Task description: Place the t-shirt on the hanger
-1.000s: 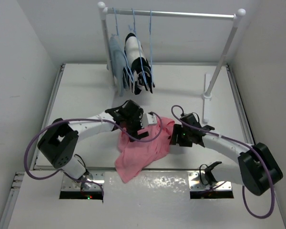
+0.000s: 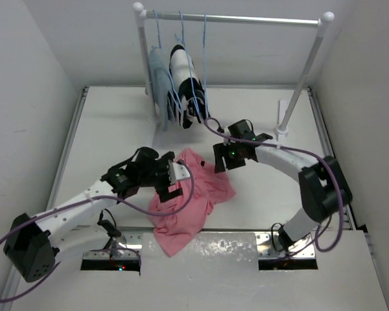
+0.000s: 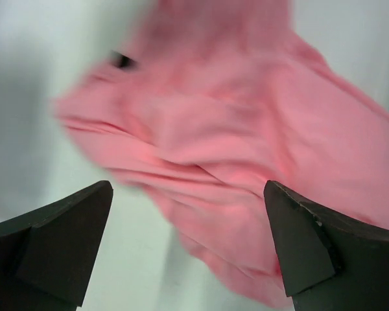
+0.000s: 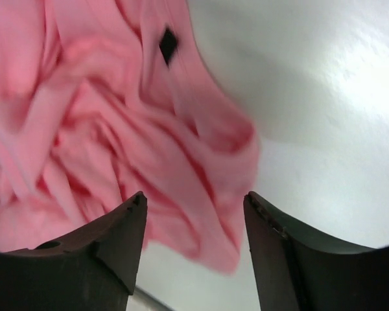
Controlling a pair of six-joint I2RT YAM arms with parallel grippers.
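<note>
The pink t-shirt [image 2: 189,208] lies crumpled on the white table, one end hanging past the front edge. Over its left side is my left gripper [image 2: 173,176], fingers wide apart. In the left wrist view, pink cloth [image 3: 220,139] spreads beyond the open fingers, blurred. My right gripper [image 2: 222,157] is at the shirt's upper right edge. From the right wrist, a folded corner of the shirt [image 4: 227,175] lies between and beyond the parted fingers, not gripped. Blue hangers [image 2: 205,65] hang from the rack; some of them bear clothes.
The rack's metal rail [image 2: 259,20] spans the back, empty on its right. A light-blue garment [image 2: 161,84] and a black-and-white garment [image 2: 187,81] hang at its left. Table space is free at the far left and right. Purple cables loop along both arms.
The shirt's upper part has shifted left and lies more spread. My left gripper has moved about over the shirt's left side; the right gripper has moved up and left.
</note>
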